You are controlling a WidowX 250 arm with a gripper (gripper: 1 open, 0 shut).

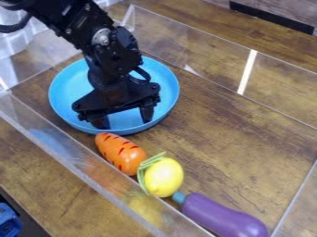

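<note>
My black gripper (118,109) is down inside a blue bowl (166,86) at the upper left of the camera view, its fingers near the bowl's floor. Whether anything is between them, or how far apart they are holding, is hard to tell. Just in front of the bowl lie an orange toy carrot (117,148) with green leaves, a yellow lemon (164,179) and a purple eggplant (223,214), in a row toward the lower right.
A clear plastic wall runs diagonally along the left and front, beside the vegetables. The wooden floor (247,120) to the right of the bowl is clear. A blue object (6,222) sits at the lower left edge.
</note>
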